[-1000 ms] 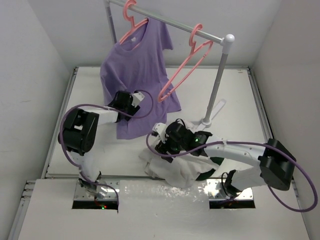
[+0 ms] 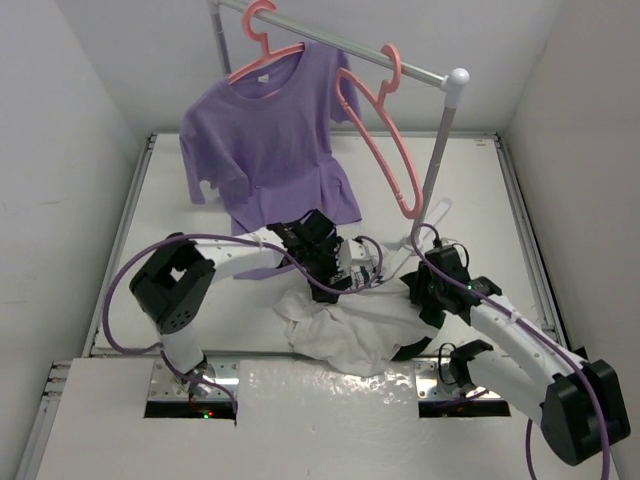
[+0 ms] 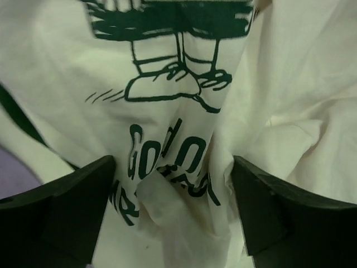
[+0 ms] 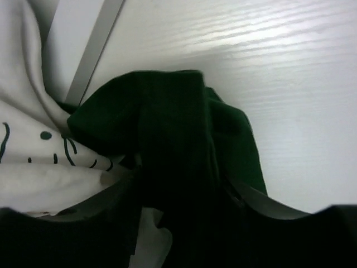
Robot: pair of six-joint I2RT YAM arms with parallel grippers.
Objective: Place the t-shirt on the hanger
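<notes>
The white t-shirt (image 2: 350, 330), with dark green print and a dark green part (image 4: 173, 123), lies crumpled at the front of the table. My left gripper is over its printed area, fingers apart, with white cloth bunched up between them. At the shirt's right side, my right gripper has its fingers on either side of the dark green cloth, still spaced apart. Above, the pink hanger (image 2: 385, 140) hangs empty and tilted from the rail. A purple t-shirt (image 2: 270, 130) hangs on another pink hanger (image 2: 262, 40) at the left.
The metal rail (image 2: 340, 42) spans the back, and its right post (image 2: 437, 160) comes down behind the white shirt near my right arm. The purple shirt's hem reaches the table beside my left arm. Bare table shows at the far right and front left.
The left arm has moved from the purple shirt right onto the white shirt. The right arm has shifted right to the shirt's green edge. The empty hanger has swung round, and the purple shirt has shifted.
</notes>
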